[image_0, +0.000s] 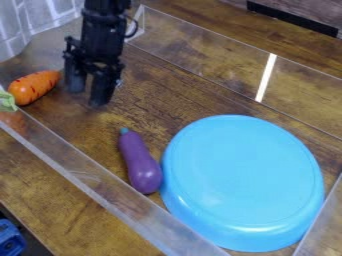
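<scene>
My gripper (90, 75) hangs at the upper left of the camera view, low over the wooden surface, blurred, so whether it is open or shut is unclear. Just left of it lies an orange carrot (36, 87) with pale green at its near end. Lower down in the middle lies a purple eggplant (140, 163), apart from the gripper.
A large blue round lid or plate (241, 182) fills the lower right. Clear walls border the wooden area, and a blue object (8, 238) sits at the bottom left corner. The middle and upper right surface is otherwise free.
</scene>
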